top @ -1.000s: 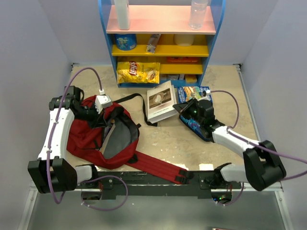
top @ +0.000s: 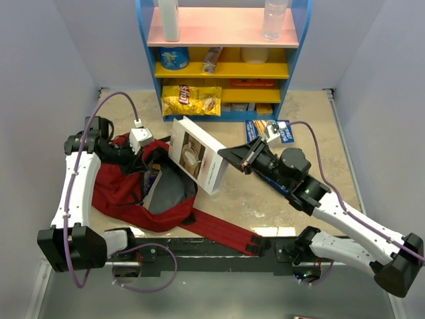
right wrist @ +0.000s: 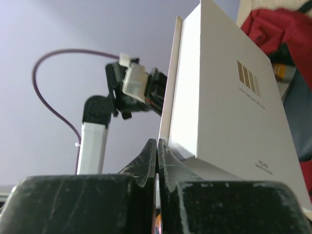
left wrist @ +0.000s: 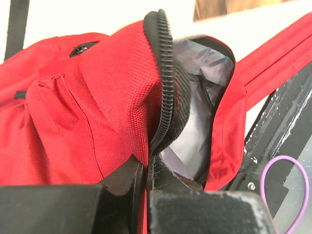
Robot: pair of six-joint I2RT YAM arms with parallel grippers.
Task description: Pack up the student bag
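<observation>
A red bag (top: 121, 194) lies on the left with its grey-lined mouth turned up. My left gripper is shut on the red fabric beside the zipper of its opening. From the right, my right gripper (top: 249, 159) is shut on a thin cover edge of a thick white book (top: 211, 171). The book hangs tilted, its left part over the right side of the bag's opening. Its pages and outer cover (right wrist: 239, 105) fill much of the right wrist view. Some things inside the bag show only in part.
Behind the bag stands a shelf (top: 226, 70) with a yellow chips bag (top: 191, 100) and other goods. A blue item (top: 275, 185) lies partly under the right arm. The bag's red strap (top: 222, 229) stretches along the front edge. Bare floor lies at the far right.
My right gripper has carried the book leftward and toward the bag, tilting it up more steeply. The left arm has barely moved. The bag's mouth has shifted slightly.
</observation>
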